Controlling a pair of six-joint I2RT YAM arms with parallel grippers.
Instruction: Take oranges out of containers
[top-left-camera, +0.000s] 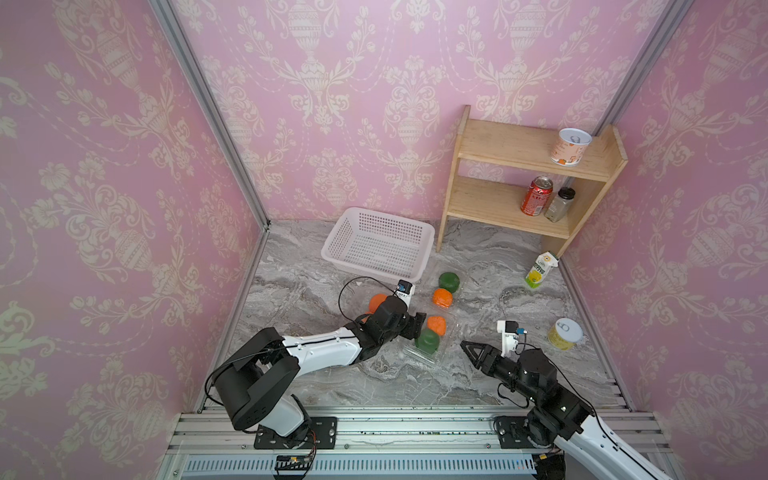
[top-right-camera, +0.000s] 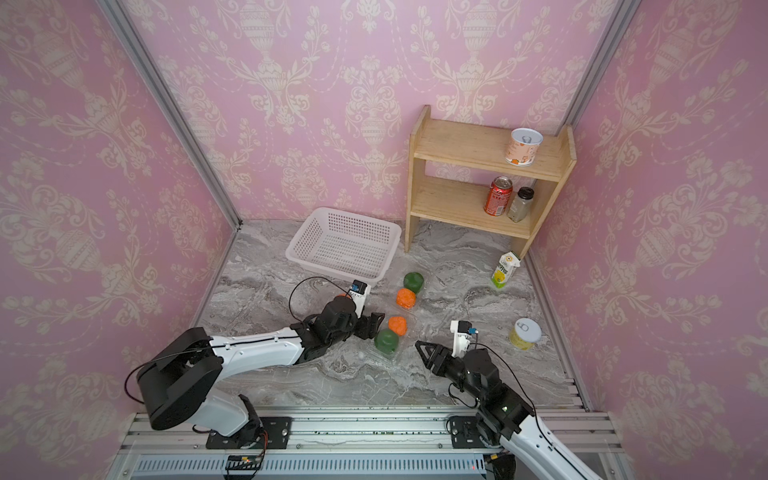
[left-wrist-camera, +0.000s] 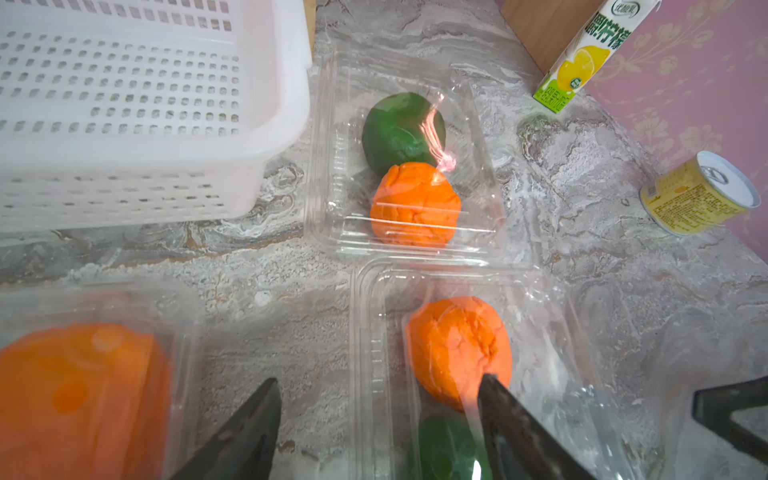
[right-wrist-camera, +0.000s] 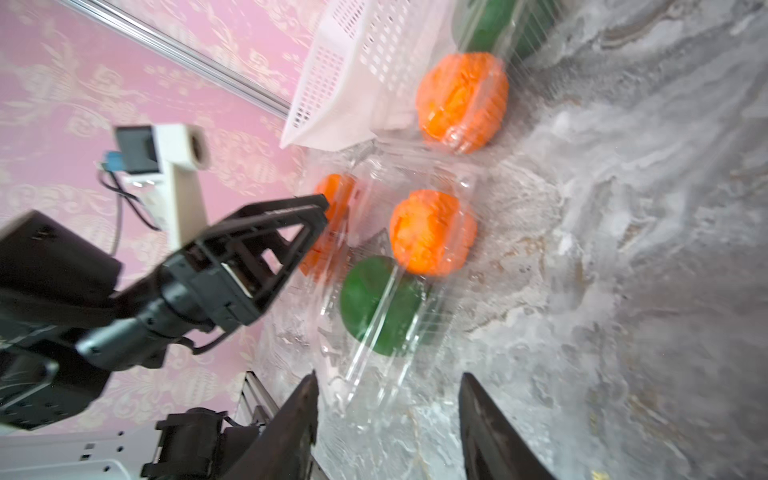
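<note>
Clear plastic containers hold fruit: one at the back with a green fruit (left-wrist-camera: 402, 132) and an orange (left-wrist-camera: 414, 203), one nearer with an orange (left-wrist-camera: 457, 345) and a green fruit (left-wrist-camera: 446, 448), and one at left with orange fruit (left-wrist-camera: 80, 400). My left gripper (top-left-camera: 412, 325) is open over the containers, left of the middle orange. My right gripper (top-left-camera: 472, 352) is part open to the right of the nearer container, nothing visible between its fingers.
A white basket (top-left-camera: 336, 248) stands at the back left, a wooden shelf (top-left-camera: 512, 140) at the back right. A carton (top-left-camera: 537, 272) and a yellow can (top-left-camera: 565, 336) stand at right.
</note>
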